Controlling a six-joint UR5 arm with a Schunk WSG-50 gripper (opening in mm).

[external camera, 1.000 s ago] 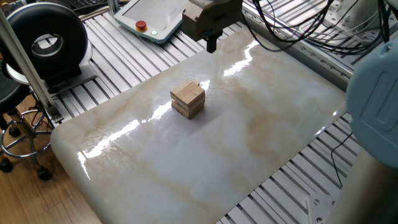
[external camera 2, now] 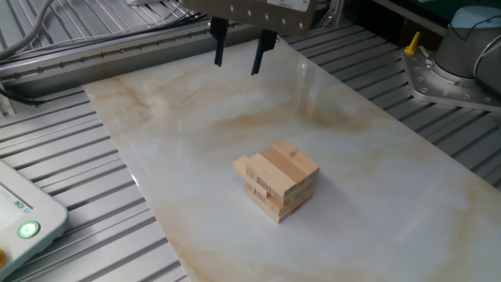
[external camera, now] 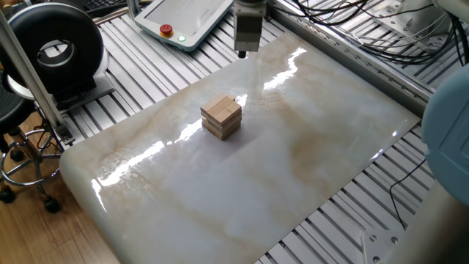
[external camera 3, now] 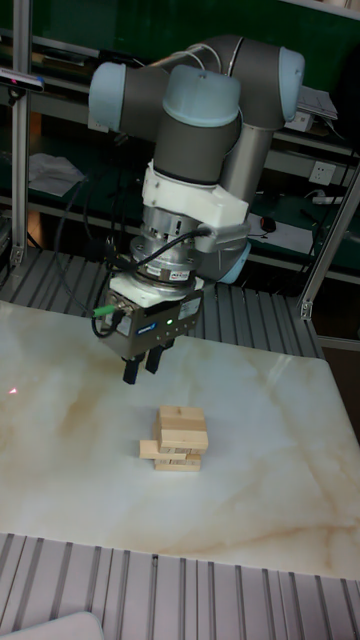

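Note:
A small stack of pale wooden blocks [external camera 2: 283, 174] stands on the marbled sheet, its layers laid crosswise. One block [external camera 2: 241, 166] juts out from the stack's side in exterior view 2, and the same jutting block [external camera 3: 147, 449] shows on the left in exterior view 3. Above the sheet and apart from the stack hangs my gripper [external camera 2: 238, 69]. Its two black fingers [external camera 2: 257, 59] are spread with a clear gap, and nothing is between them. In exterior view 1 the gripper [external camera: 242, 54] is seen edge-on near the sheet's far edge.
The marbled sheet [external camera: 293, 183] is bare around the stack. A teach pendant with a red button [external camera: 167, 30] lies on the slatted table at the back left. Loose cables [external camera: 352, 15] hang at the back right. A black round object [external camera: 55, 51] stands at the left.
The gripper has turned from an angled view to edge-on and shifted slightly left and up in exterior view 1. The block stack has not moved.

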